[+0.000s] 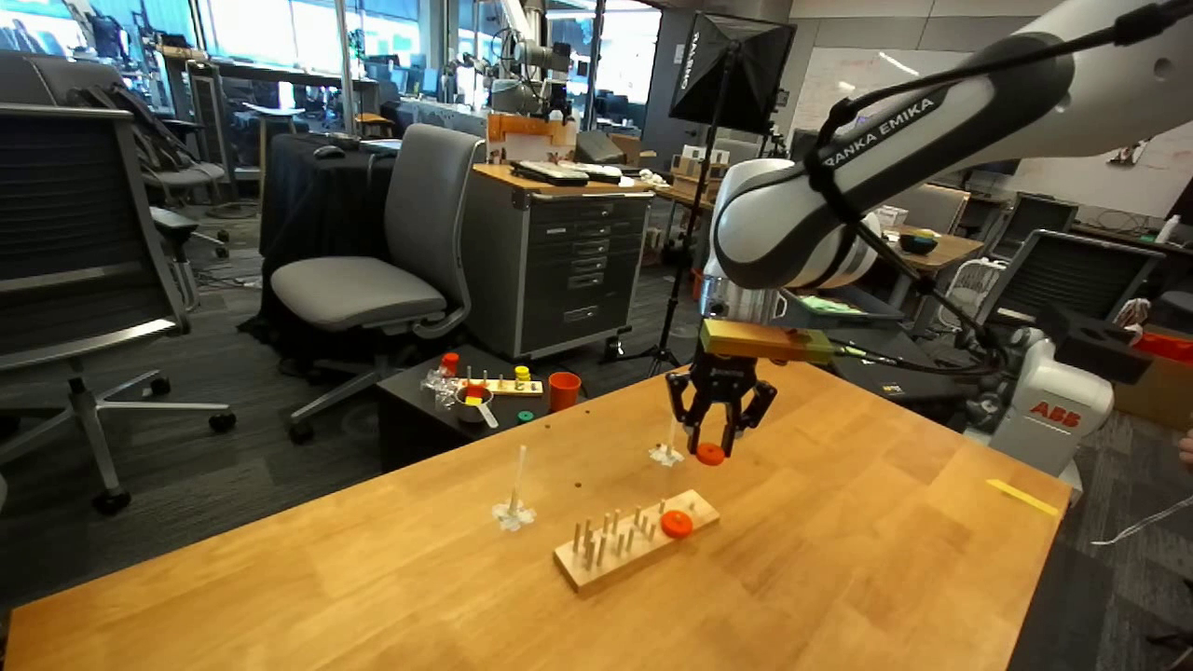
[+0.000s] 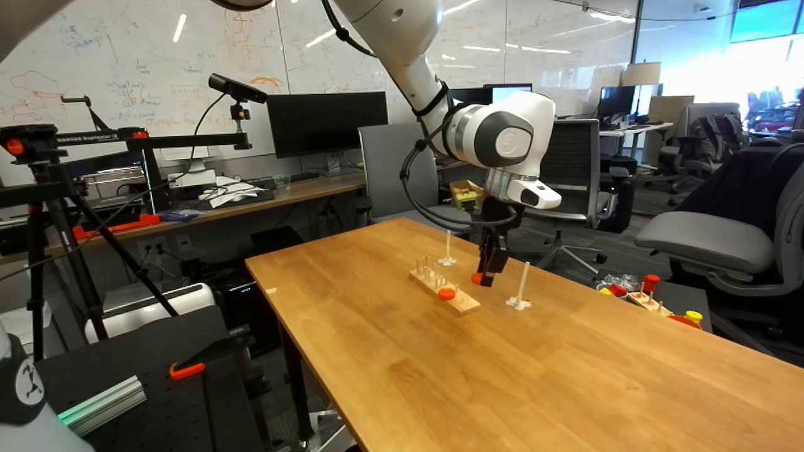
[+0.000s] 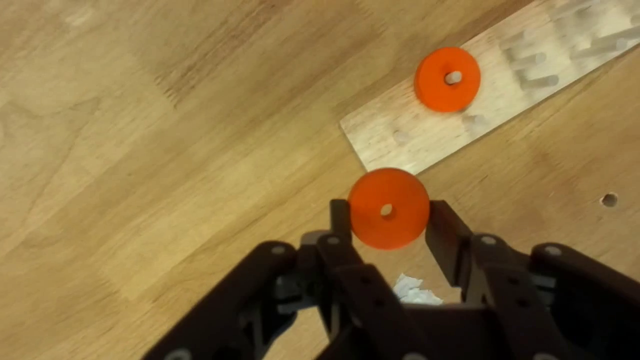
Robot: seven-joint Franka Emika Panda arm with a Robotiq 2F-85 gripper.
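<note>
My gripper is shut on an orange disc (image 3: 390,227) with a small hole in its middle, one finger on each side of its edge. In exterior view 1 the held disc (image 1: 710,454) hangs above the table, behind the right end of a wooden peg board (image 1: 581,577). A second orange disc (image 3: 433,90) lies on that board, with a peg showing through its hole. Several bare pegs stand along the rest of the board. One upright dowel (image 1: 672,436) in a white base rises just beside the gripper, partly hidden; another dowel (image 1: 517,481) stands farther left.
Bare wooden table (image 1: 839,548) spreads right and in front of the board. Beyond the far edge, a low black stand carries an orange cup (image 1: 564,390), another peg board (image 1: 509,387) and small containers.
</note>
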